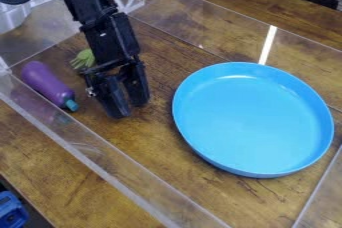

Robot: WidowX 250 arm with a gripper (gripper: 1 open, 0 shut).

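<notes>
The black robot gripper [118, 90] reaches down from the top left and is low over the wooden surface, between a purple eggplant-like object [47, 82] and a large blue round tray [251, 117]. A green object [86, 58] lies just behind the gripper, partly hidden by it. The fingers are apart and hold nothing.
Clear plastic walls surround the wooden work area. Bare wood lies at the back and in front of the gripper. A blue object [8, 212] sits outside at the bottom left corner.
</notes>
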